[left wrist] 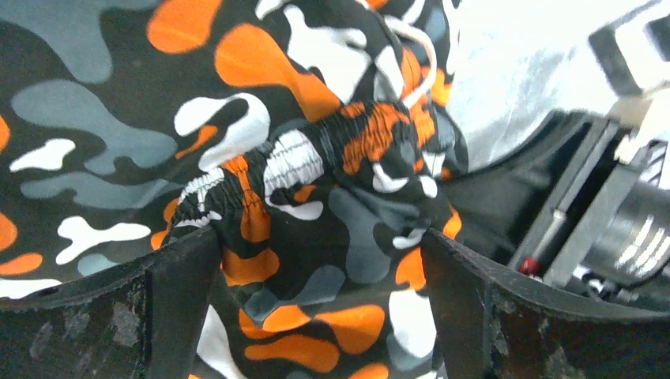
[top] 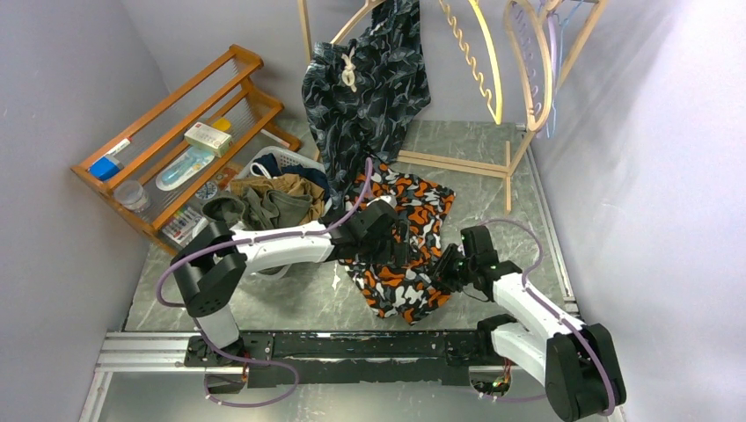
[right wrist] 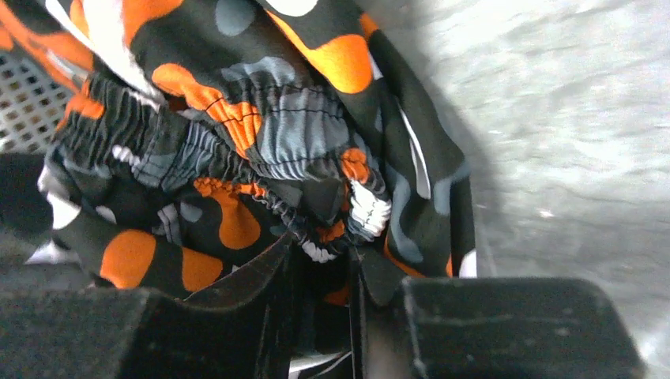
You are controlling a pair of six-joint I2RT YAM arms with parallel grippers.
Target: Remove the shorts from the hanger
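Orange, grey and white camouflage shorts (top: 405,290) lie on the grey floor below the wooden rack. Their gathered waistband (left wrist: 292,162) fills the left wrist view. My left gripper (top: 396,246) is open over the cloth, fingers either side of a bunched part. My right gripper (top: 444,268) is down on the shorts' right side, shut on the fabric at the elastic waist. Dark leaf-patterned shorts (top: 365,97) hang from the rack at the back.
Empty hangers (top: 493,70) hang upper right. A basket of clothes (top: 273,202) and a wooden shelf (top: 193,123) stand left. Bare floor shows right of the shorts, bordered by a wall.
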